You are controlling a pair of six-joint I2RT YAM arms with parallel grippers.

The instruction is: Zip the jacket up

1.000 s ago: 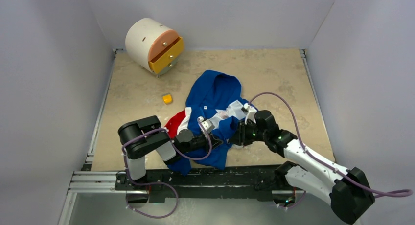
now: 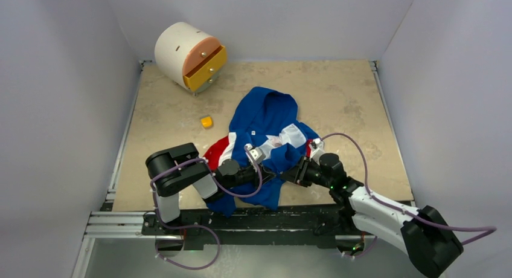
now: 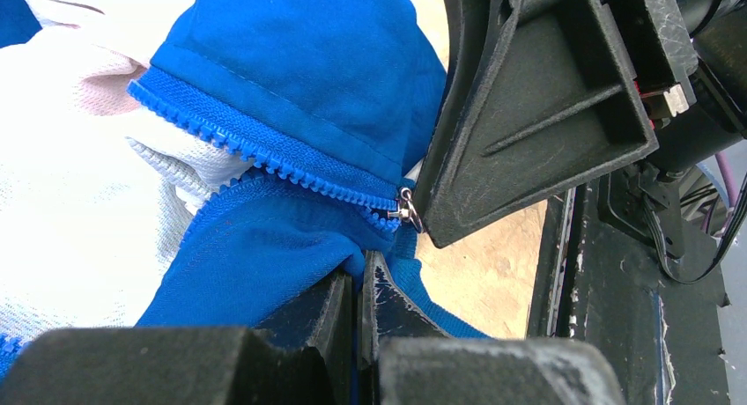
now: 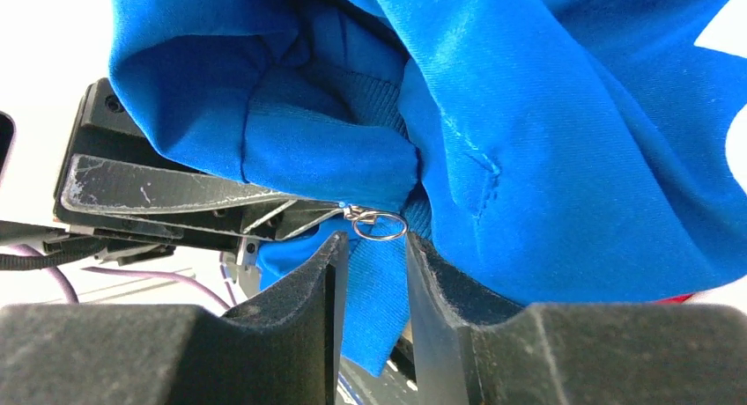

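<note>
The blue jacket (image 2: pixel 259 112) with white and red parts lies spread on the table, its hood toward the back. Near its hem my left gripper is shut on blue jacket fabric beside the zipper. Blue zipper teeth (image 3: pixel 264 158) run along both edges, meeting at a metal slider (image 3: pixel 405 209). From that slider hangs a ring-shaped pull (image 4: pixel 380 236), seen in the right wrist view between the tips of my right gripper. The right fingers stand part open. Whether a finger touches the ring, I cannot tell.
At the back left stands a white rounded cabinet (image 2: pixel 178 48) with its yellow drawer (image 2: pixel 205 69) partly out. A small yellow-orange object (image 2: pixel 206 121) lies left of the jacket. The table's right side is clear. Both grippers are very close together.
My right gripper has moved toward the table's front edge. The left arm and the jacket's main body look unmoved.
</note>
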